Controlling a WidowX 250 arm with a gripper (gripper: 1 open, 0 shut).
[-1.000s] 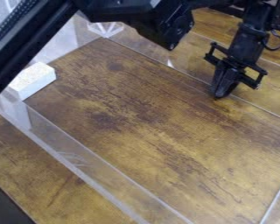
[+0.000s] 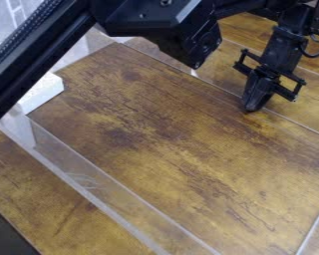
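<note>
My gripper (image 2: 255, 100) is at the upper right of the wooden table (image 2: 149, 139), pointing down with its fingertips low at the tabletop, by a thin seam or strip. Its fingers are dark and close together; whether anything is between them is hard to make out.
A white block (image 2: 40, 92) lies at the left edge, partly behind the black arm. Clear plastic strips run along the left side of the table. The middle of the table is bare.
The upper arm has shifted slightly, covering more of the white block.
</note>
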